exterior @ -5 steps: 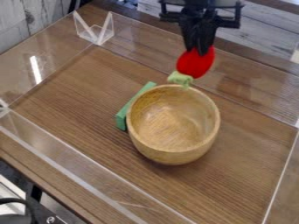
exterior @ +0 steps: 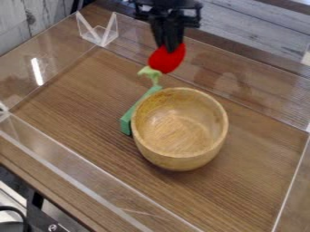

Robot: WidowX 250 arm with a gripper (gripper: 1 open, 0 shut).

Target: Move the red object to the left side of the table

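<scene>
The red object (exterior: 168, 60), with a pale green tip (exterior: 150, 72) at its lower left, hangs above the table behind the wooden bowl. My gripper (exterior: 166, 43) comes down from the top of the view and is shut on the red object's upper end. The fingers are dark and partly blurred, so their exact contact with it is hard to make out. Bare wooden tabletop (exterior: 72, 104) covers the left side of the table.
A round wooden bowl (exterior: 182, 149) stands right of centre, and a green item (exterior: 136, 113) lies against its left side. Clear plastic pieces (exterior: 97, 32) sit at the back left edge, and another (exterior: 36, 71) at the left edge.
The gripper has travelled left across the back of the table, carrying the red object with it. Bowl and green item have stayed in place.
</scene>
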